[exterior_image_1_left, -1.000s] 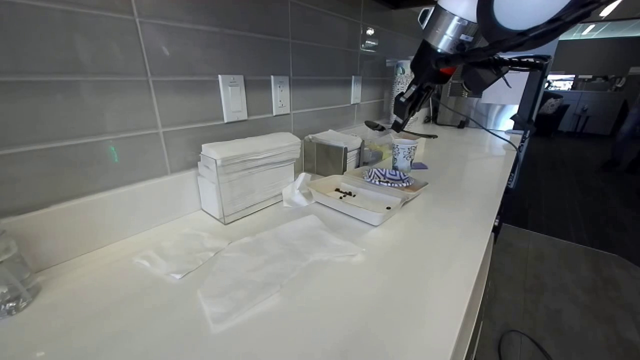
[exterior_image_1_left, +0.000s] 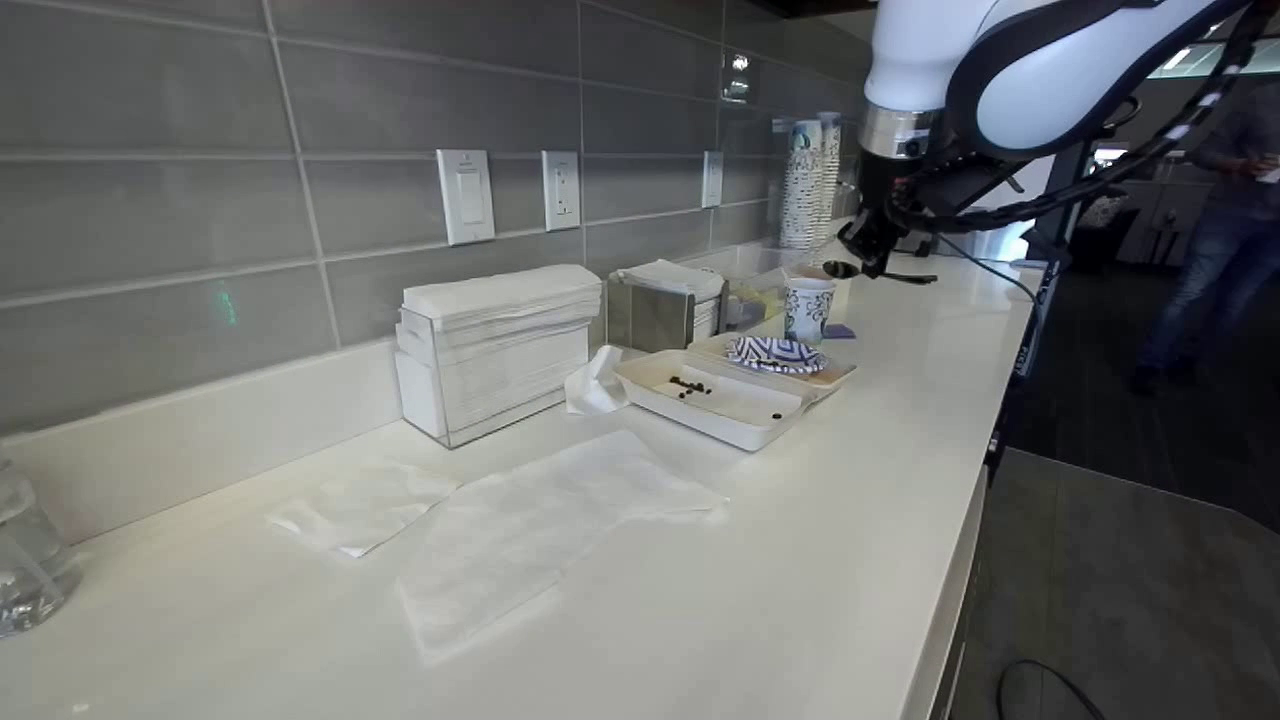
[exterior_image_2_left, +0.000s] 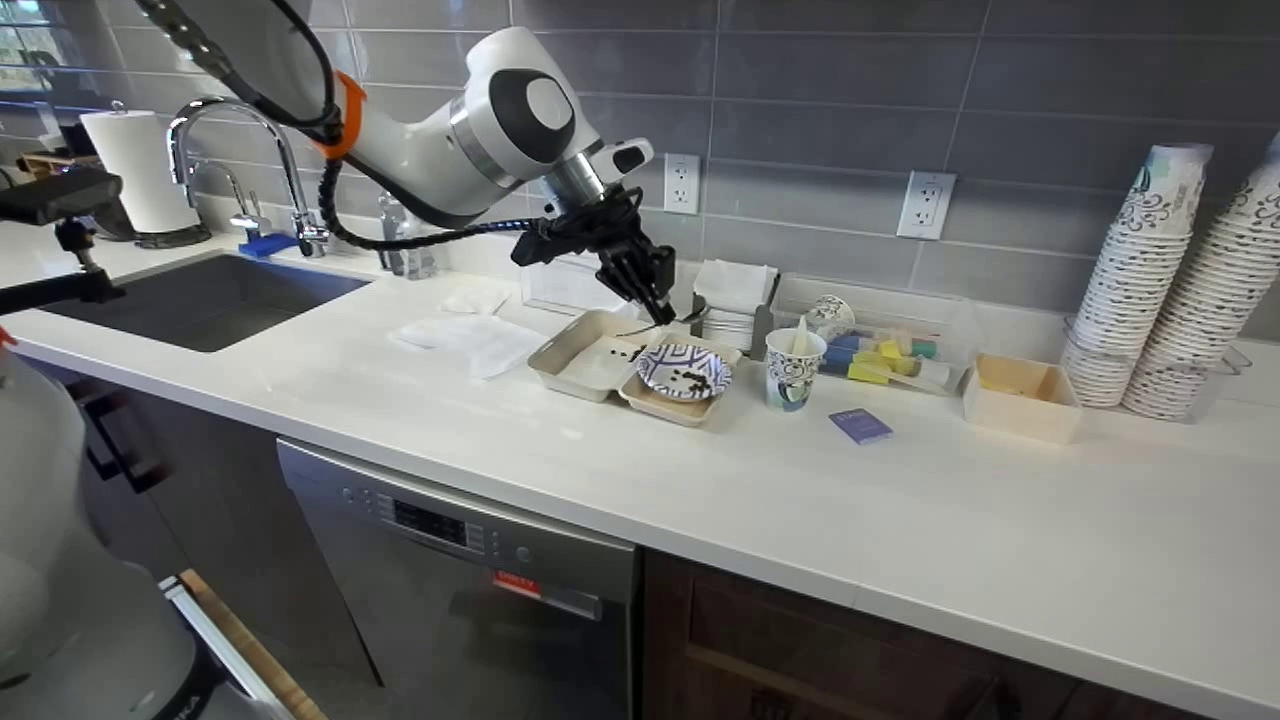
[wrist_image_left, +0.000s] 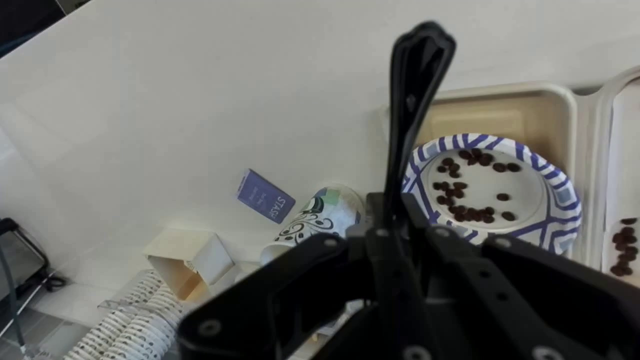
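My gripper is shut on the handle of a black spoon (wrist_image_left: 420, 66), whose bowl end points away from the fingers. Whether anything lies in the spoon is hard to tell. Below and to the right in the wrist view, a blue-and-white patterned paper bowl (wrist_image_left: 562, 198) holds several dark beans (wrist_image_left: 474, 213). That bowl sits in one half of an open clamshell tray (exterior_image_2_left: 581, 376); more beans (exterior_image_1_left: 690, 386) are scattered in the other half. An upright patterned paper cup (exterior_image_2_left: 792, 370) stands beside the tray, with a light stick in it. In exterior view 1, gripper and spoon hang beside the cup.
A purple packet (exterior_image_2_left: 860, 425) lies right of the cup. Behind are napkin holders (exterior_image_1_left: 516, 348), a clear bin (exterior_image_2_left: 912, 348), an empty-looking box (exterior_image_2_left: 1022, 402) and tall cup stacks (exterior_image_2_left: 1140, 276). Loose napkins (exterior_image_1_left: 552, 516) lie left of the tray. The front counter is clear.
In exterior view 1, my arm and gripper have shifted right with the spoon, which has turned. The tray, bowl and cup have stayed put. A person now stands in the background.
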